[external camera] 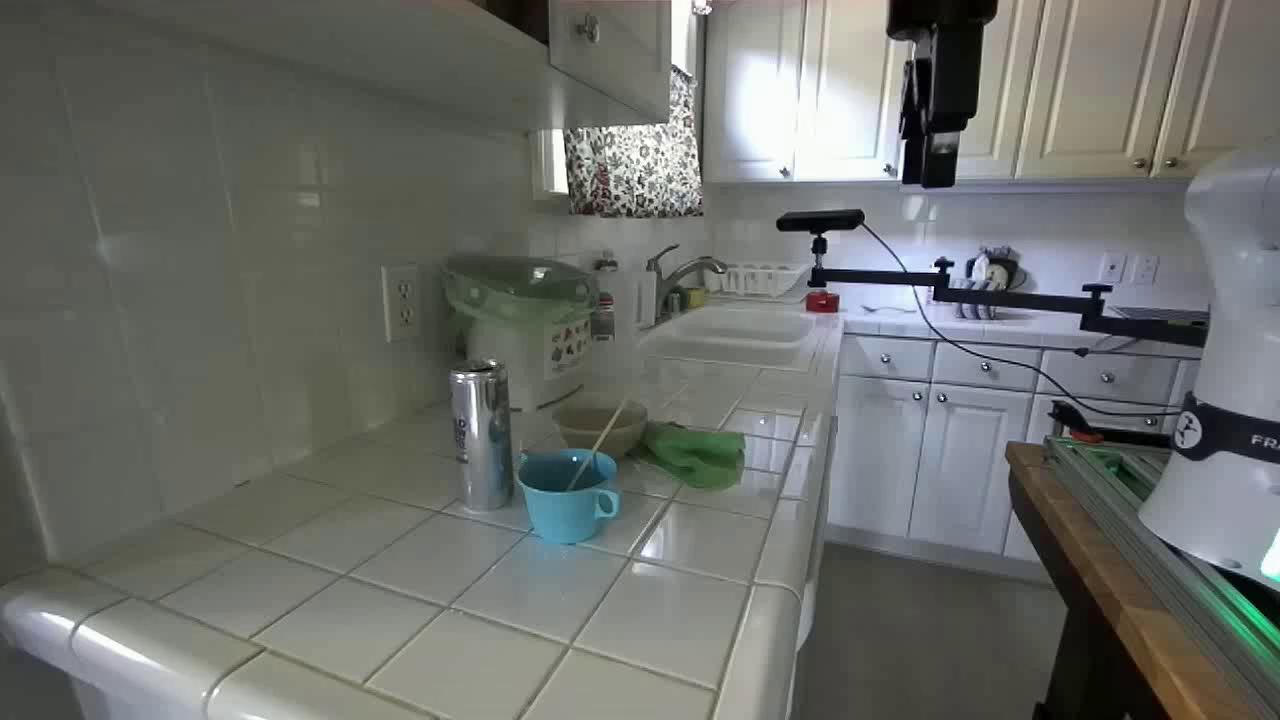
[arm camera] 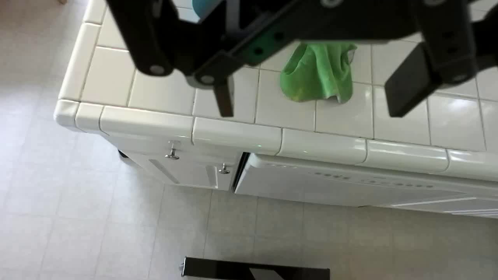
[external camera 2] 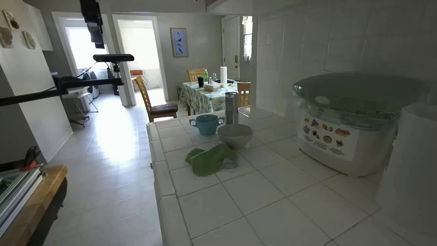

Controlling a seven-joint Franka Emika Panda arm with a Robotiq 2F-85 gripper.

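Observation:
My gripper stands open high above the counter, its two fingers wide apart and empty. In exterior view 1 the gripper [external camera: 932, 180] hangs at the top, in front of the far cabinets. A crumpled green cloth [arm camera: 320, 72] lies on the white tiles, seen between the fingers in the wrist view but well below them. Beside the cloth [external camera: 702, 456] are a grey bowl [external camera: 582, 428] and a blue two-handled cup [external camera: 561, 510]. A thin stick [external camera: 600, 444] leans up there; whether it rests in cup or bowl I cannot tell. A tall silver can [external camera: 482, 438] stands upright by the cup.
A bin with a green lid [external camera: 522, 312] stands against the wall, with the sink [external camera: 738, 334] beyond. A camera on a black arm [external camera: 888, 276] reaches out beside the counter. The tiles toward the counter's near end [external camera: 504, 660] are bare.

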